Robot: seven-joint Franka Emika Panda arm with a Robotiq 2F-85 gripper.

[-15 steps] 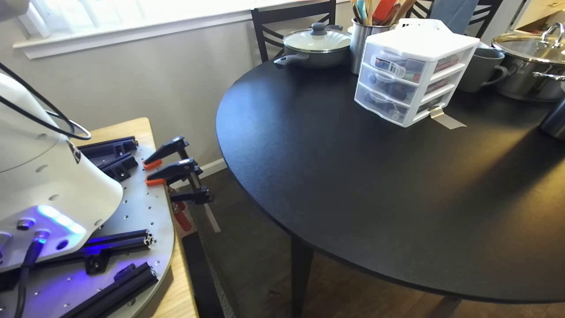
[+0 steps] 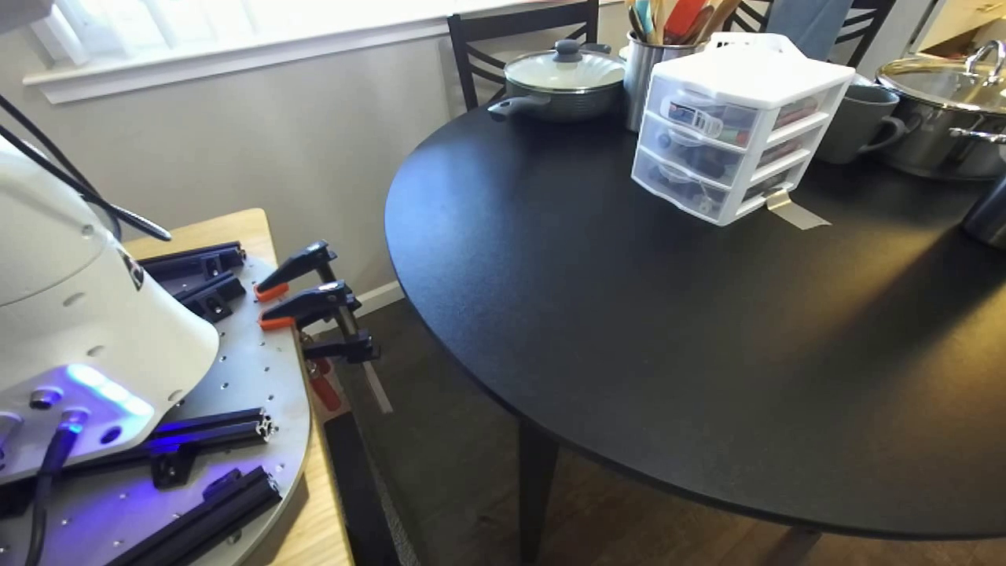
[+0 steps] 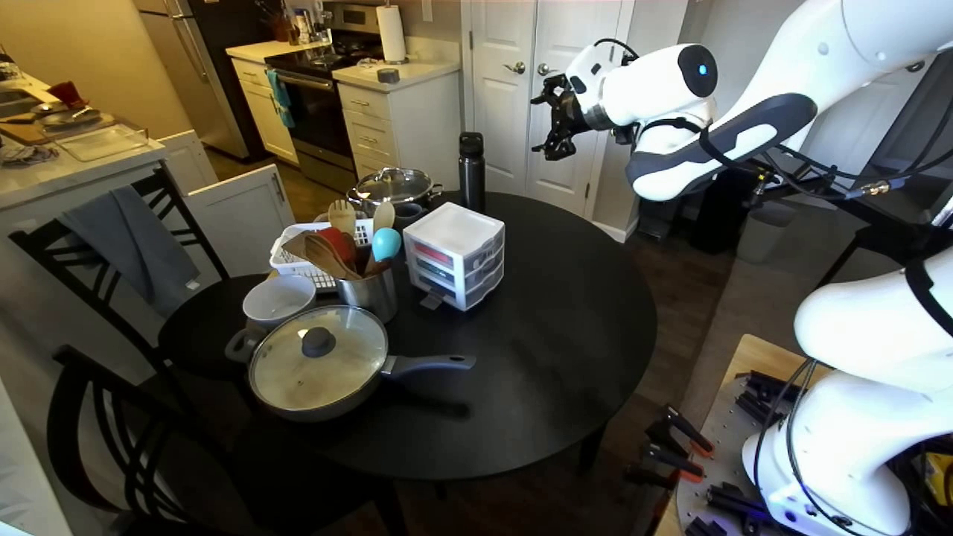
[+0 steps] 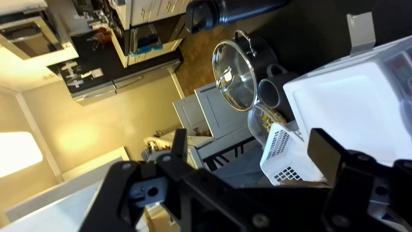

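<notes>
My gripper (image 3: 541,124) hangs in the air beyond the far right part of the black table, well above its top. In the wrist view the two fingertips of the gripper stand wide apart, open with nothing between them. A white three-drawer organizer (image 3: 456,254) with clear drawers sits on the table, apart from the gripper. All its drawers look closed in exterior view 1, and a strip of tape (image 2: 797,211) sticks out at its base. My gripper is out of sight in exterior view 1.
Around the organizer stand a utensil holder (image 3: 371,290), a lidded pan (image 3: 313,366), a steel pot (image 4: 237,77), a grey mug (image 4: 272,91), a black bottle (image 3: 471,170) and a white basket (image 4: 284,156). The near side of the black table (image 2: 613,330) is clear.
At the left of exterior view 1, the arm's cables and its upper base have shifted slightly. Nothing on the table has moved.
</notes>
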